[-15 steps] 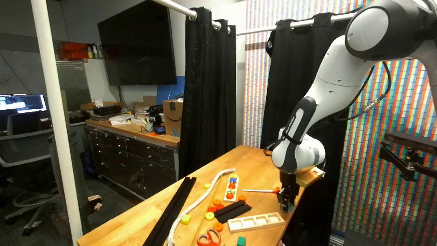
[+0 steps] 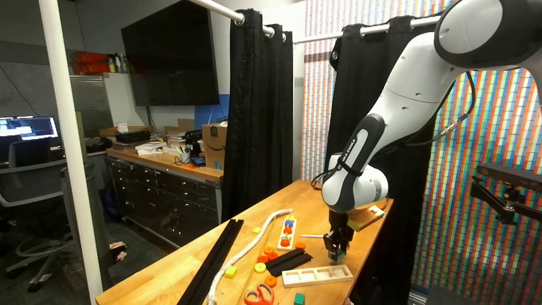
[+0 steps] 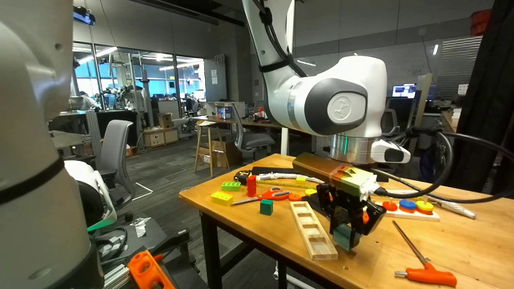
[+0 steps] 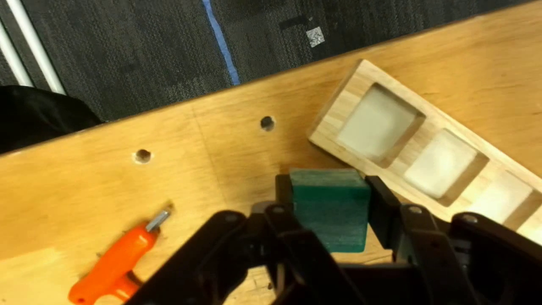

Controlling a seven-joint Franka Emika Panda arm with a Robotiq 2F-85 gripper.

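My gripper is shut on a green block (image 4: 331, 218), its black fingers pressing two opposite sides. In exterior view 2 the held block (image 3: 343, 237) hangs low over the table, close beside the end of a wooden tray (image 3: 314, 231). The wrist view has that tray (image 4: 350, 81) at the right, its square compartments that show being empty. From exterior view 1, the gripper (image 2: 336, 249) stands just behind the tray (image 2: 317, 282). The block does not touch the tabletop.
An orange-handled tool (image 3: 429, 274) lies on the table near the gripper. A second green block (image 3: 266, 207), scissors (image 3: 274, 193) and a yellow brick (image 3: 222, 198) lie beyond the tray. Black strips (image 2: 289, 262) are alongside it. The table edge runs close by.
My gripper has shifted left in exterior view 1, away from the table's right edge, carrying the block. It now hides the orange handle of the tool from exterior view 1. The tray looks practically unmoved.
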